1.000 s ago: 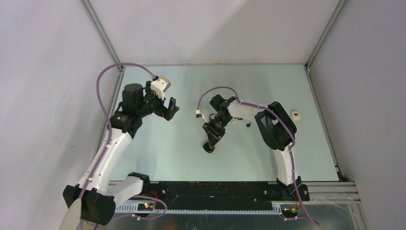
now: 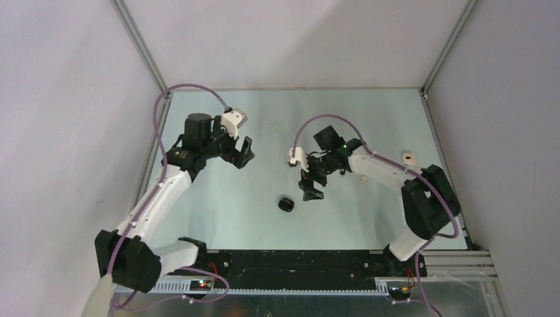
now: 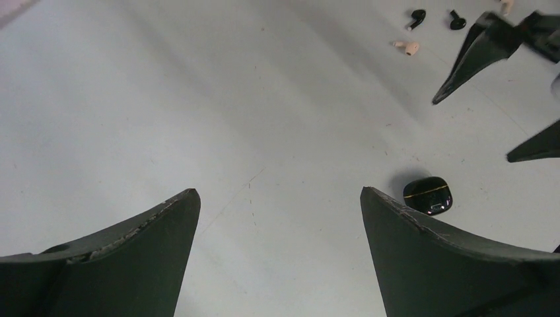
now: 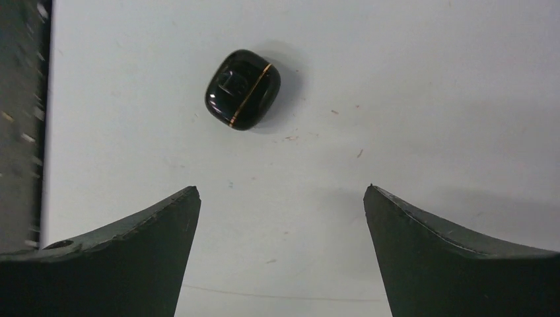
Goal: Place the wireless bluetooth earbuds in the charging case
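A small black charging case [image 2: 286, 204] rests on the table near the front middle; in the right wrist view the case [image 4: 243, 90] shows a gold seam and looks shut. My right gripper [image 2: 312, 187] is just beyond and right of it, apart from it, open and empty. Farther left and back, my left gripper [image 2: 244, 153] stands open above bare table. The left wrist view shows two black earbuds [image 3: 457, 22] and two pale ones, one being a white earbud [image 3: 407, 47], lying loose beyond the right gripper's fingers [image 3: 465, 63].
A pale case [image 2: 409, 158] lies at the far right of the table. The left and centre back of the tabletop [image 2: 284, 119] are free. A dark beam [image 2: 297, 267] runs along the front edge.
My right gripper has drawn back from the black case, moving up and right, and it has opened. The left gripper has shifted slightly right. The case lies almost where it was.
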